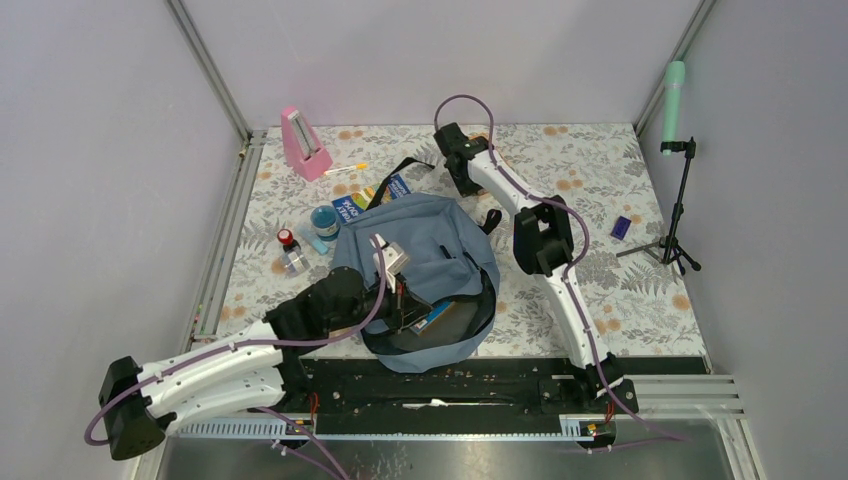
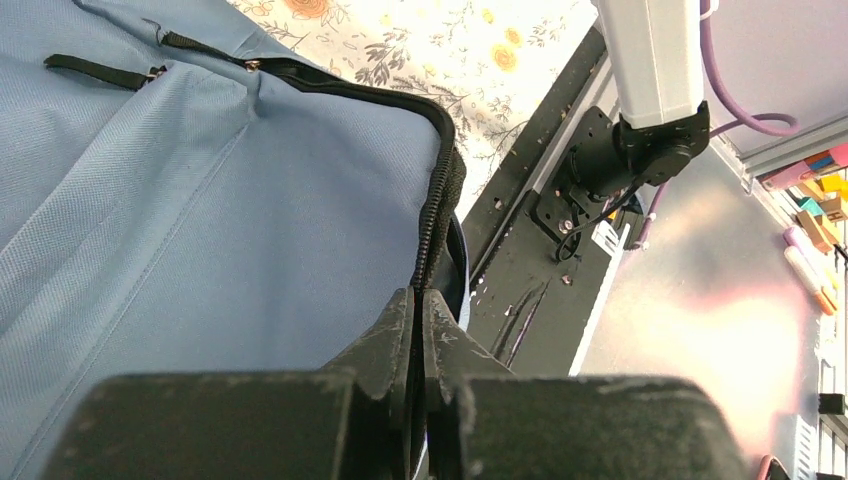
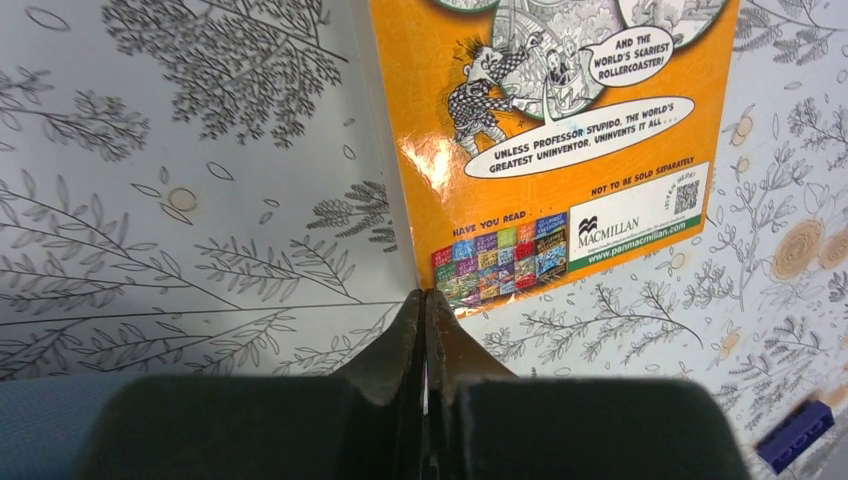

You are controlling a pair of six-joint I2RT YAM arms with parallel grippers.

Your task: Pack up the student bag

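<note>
The orange book (image 3: 560,110) lies flat on the patterned table in the right wrist view; the arm mostly hides it from above. My right gripper is shut with nothing between its fingers, its tips at the book's lower left corner. The blue-grey bag (image 1: 425,230) lies with its main opening toward the front edge. At that opening, my left gripper is shut on the zipper edge (image 2: 440,190). A blue-and-yellow book (image 1: 432,316) shows inside the bag, partly hidden by the left gripper.
Left and behind the bag are a blue jar (image 1: 325,222), a red-capped bottle (image 1: 292,250), a blue-yellow book (image 1: 352,203) and a pink metronome (image 1: 305,148). At right stand a purple block (image 1: 621,228) and a black tripod (image 1: 680,215). Table space between them is clear.
</note>
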